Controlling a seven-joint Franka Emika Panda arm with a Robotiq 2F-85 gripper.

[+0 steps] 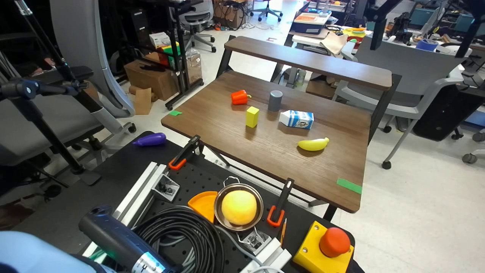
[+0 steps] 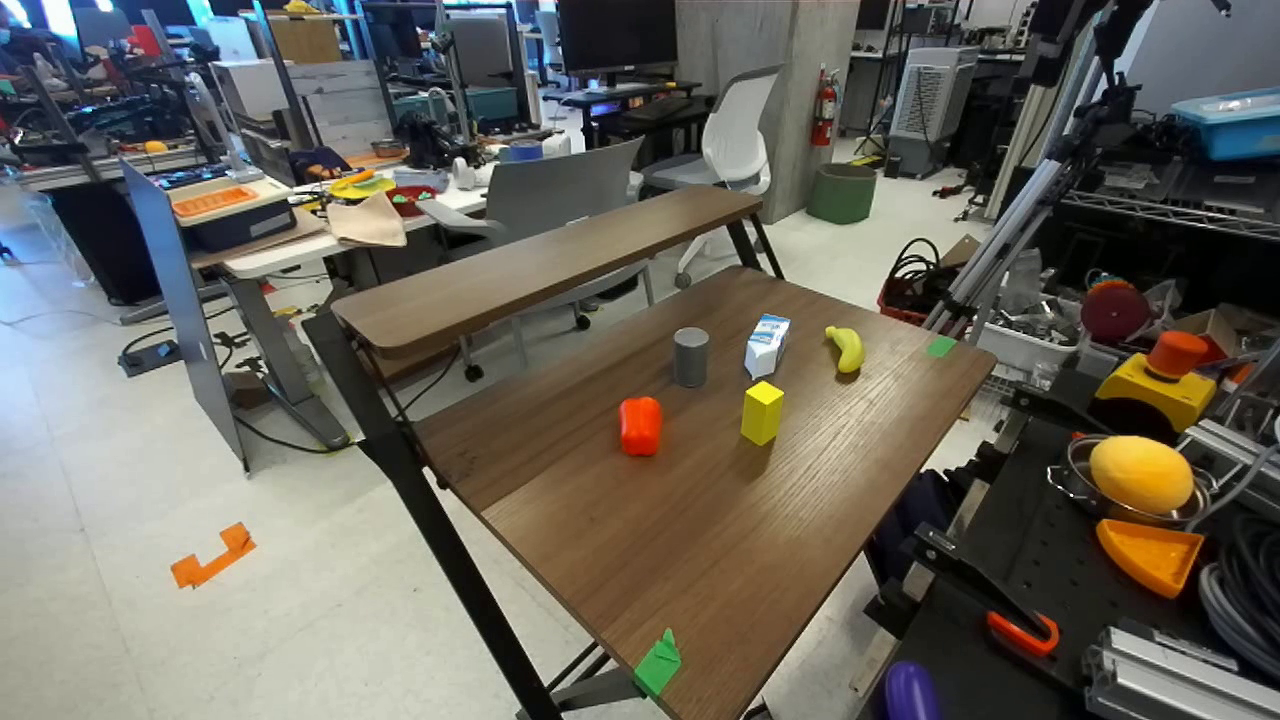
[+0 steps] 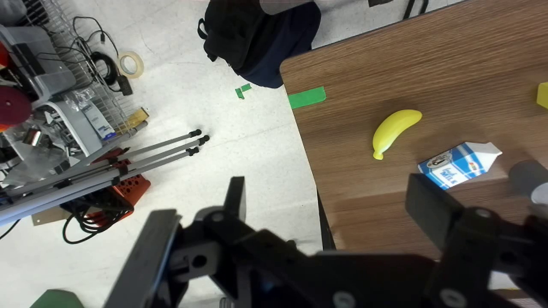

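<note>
My gripper stands open in the wrist view, its black fingers wide apart with nothing between them. Below it, past the table's edge, lie floor and bare wood. On the brown table (image 1: 218, 104) are an orange-red pepper (image 1: 239, 97), an upright yellow block (image 1: 252, 116), a grey cylinder (image 1: 275, 100), a blue-and-white milk carton (image 1: 298, 119) on its side and a yellow banana (image 1: 313, 144). The gripper touches none of them. In the wrist view the carton (image 3: 458, 164) and banana (image 3: 394, 131) lie beyond the right finger; the block and cylinder show only at the right edge.
A raised shelf (image 1: 309, 59) spans the table's far side. On the black pegboard cart are a metal pot (image 1: 261, 207) holding a yellow ball (image 1: 239, 207), an orange wedge-shaped dish (image 1: 203, 204), a purple eggplant (image 1: 150, 139) and a red emergency button (image 1: 334, 241). The table's near half is mostly clear.
</note>
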